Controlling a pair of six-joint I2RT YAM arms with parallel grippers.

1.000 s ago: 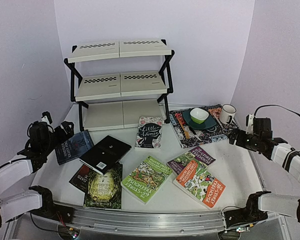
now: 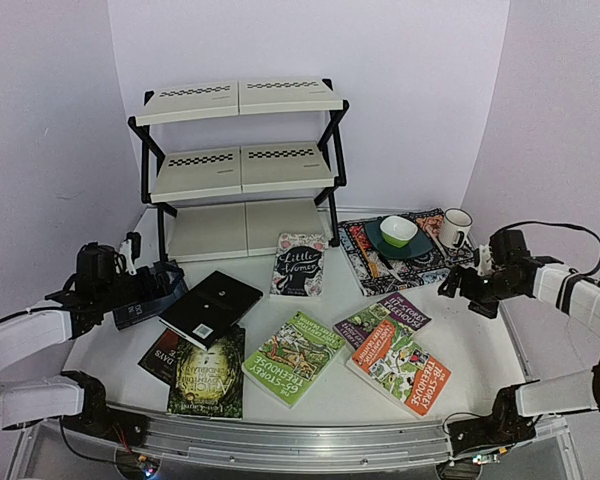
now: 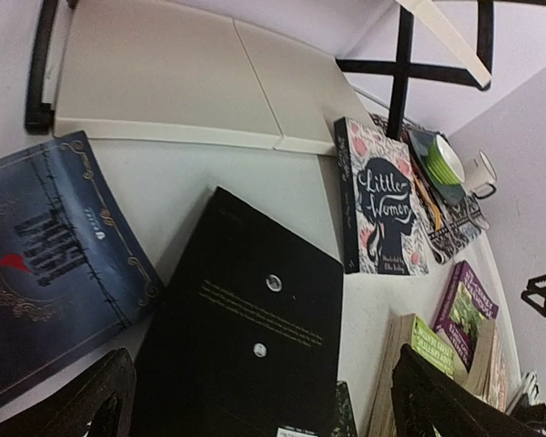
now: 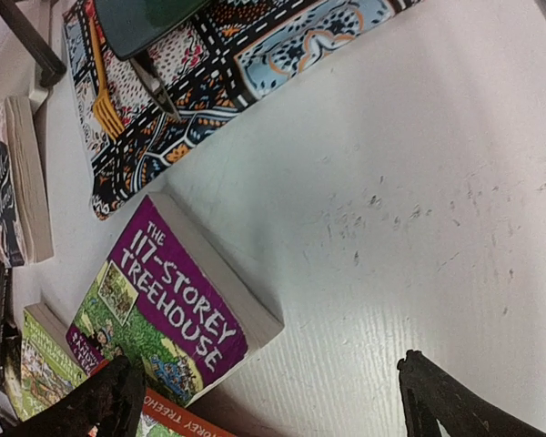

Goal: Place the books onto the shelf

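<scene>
Books lie spread over the table: a navy book (image 3: 55,273) at left, a black notebook (image 2: 210,305), Little Women (image 2: 298,265), two dark-covered books at front left (image 2: 205,380), a green book (image 2: 293,357), a purple book (image 4: 168,296) and an orange book (image 2: 400,370) overlapping it. My left gripper (image 2: 150,280) hangs open over the navy book and beside the notebook, holding nothing. My right gripper (image 2: 467,295) is open above bare table right of the purple book, with nothing between its fingers.
A three-tier shelf (image 2: 240,172) stands at the back. At back right a patterned mat (image 2: 370,275) holds a green plate, a bowl (image 2: 399,231), cutlery and a mug (image 2: 454,228). Bare table lies at right front.
My left gripper has swung down and slightly rightward over the navy book. My right gripper has tilted downward and moved a little lower. The books have not moved.
</scene>
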